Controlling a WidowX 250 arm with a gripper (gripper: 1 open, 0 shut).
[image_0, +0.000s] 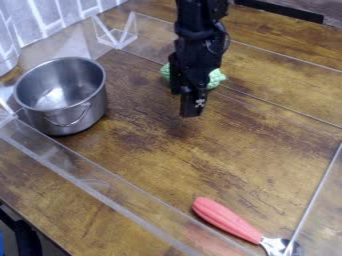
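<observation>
My black gripper (190, 100) hangs over the middle back of the wooden table, pointing down in front of a pale green textured object (215, 76), which it partly hides. Whether the fingers are open or shut, or touching that object, I cannot tell. A steel pot (60, 95) stands upright at the left. A tool with a pink handle (225, 218) and a metal end lies at the front right.
Clear plastic walls border the wooden table (174, 160) at the left, front and right. The middle and right of the table are otherwise bare.
</observation>
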